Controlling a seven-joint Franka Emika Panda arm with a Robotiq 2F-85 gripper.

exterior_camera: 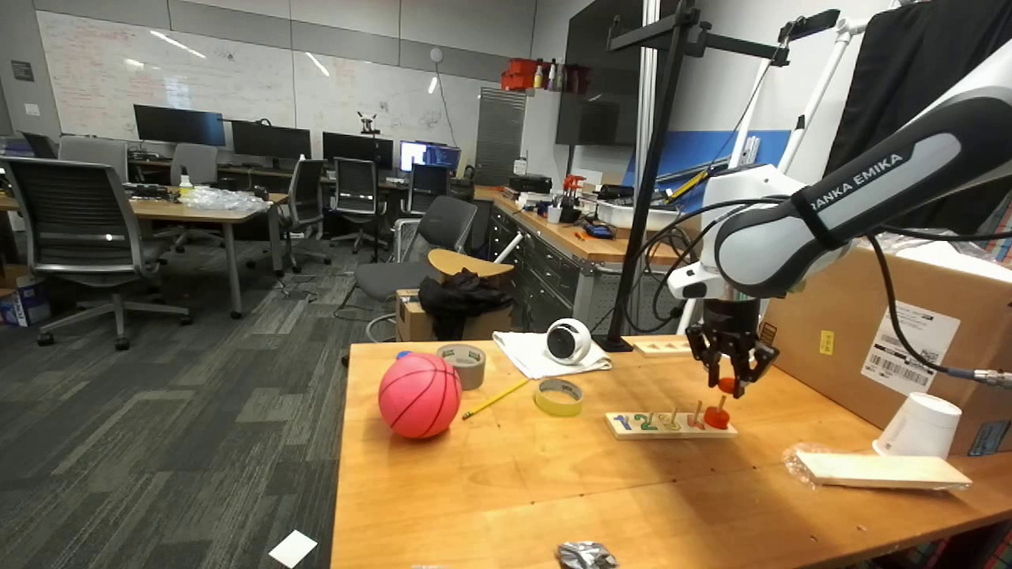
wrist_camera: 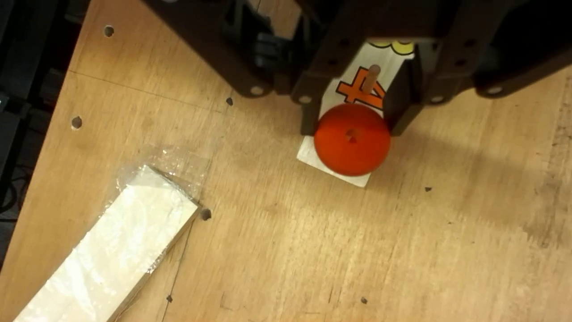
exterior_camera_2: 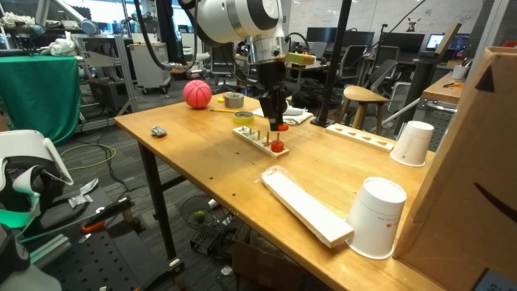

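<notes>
A red disc (wrist_camera: pixel 352 140) is held between the fingertips of my gripper (exterior_camera: pixel 727 387), its round face and small centre hole showing in the wrist view. Below is a pale wooden number board (exterior_camera: pixel 655 427) with upright pegs. Another red piece (exterior_camera: pixel 716 418) sits low around the board's end peg; the top of this peg (exterior_camera_2: pixel 278 136) rises clear of it. My disc hangs in the air a little above that peg, apart from the piece below. From above, the disc hides the end peg and the piece on it, while the orange 4 (wrist_camera: pixel 358 88) and its bare peg show.
A plastic-wrapped pale block (exterior_camera_2: pixel 303 206) lies nearer the table edge, beside an upturned white cup (exterior_camera_2: pixel 378 218). Yellow tape (exterior_camera: pixel 559 397), a pink ball (exterior_camera: pixel 420 397) and a pencil (exterior_camera: pixel 495 399) lie beyond the board's other end. A large cardboard box (exterior_camera: pixel 892 332) flanks the arm.
</notes>
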